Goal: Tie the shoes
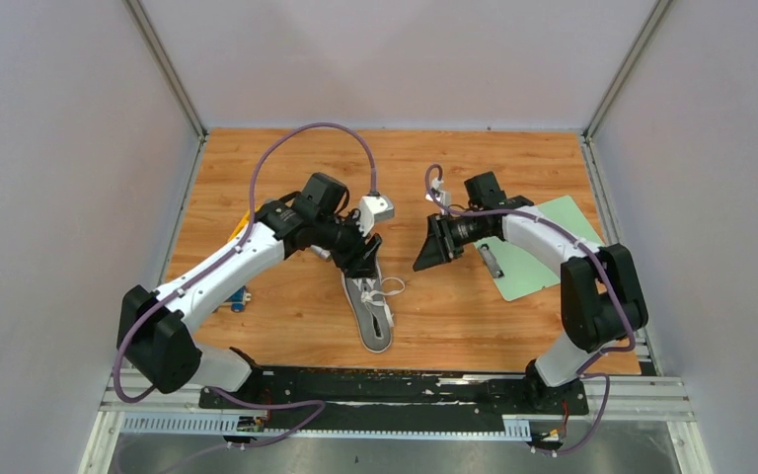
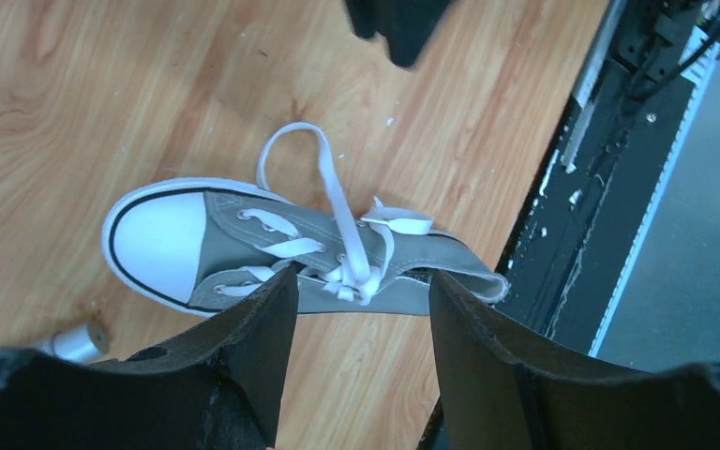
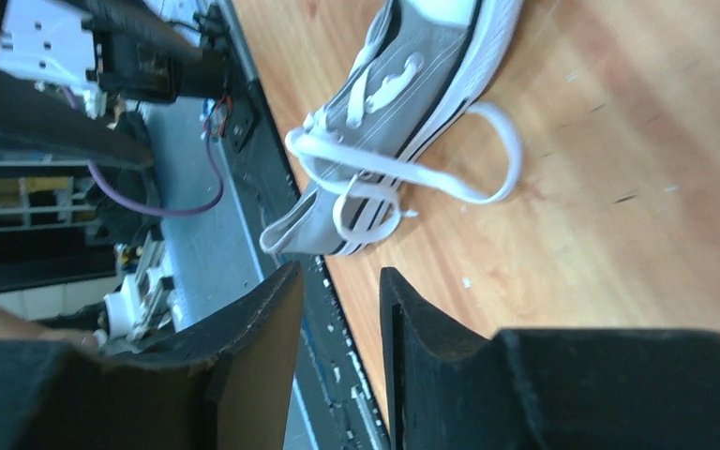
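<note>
A grey canvas shoe (image 1: 369,318) with a white toe cap (image 2: 155,244) lies on the table, its white laces (image 3: 436,183) bunched near the opening, one long loop spilling to the side. Over the toe end hangs my left gripper (image 1: 360,267), open and empty; in its own view the shoe lies beyond the fingertips. My right gripper (image 1: 434,252), open too, is held to the right of the shoe, apart from the laces.
A green board (image 1: 543,272) with a clip is on the right. A blue toy (image 1: 237,301) and a yellow piece (image 1: 239,222) are partly hidden by the left arm. Bare wood lies at the back.
</note>
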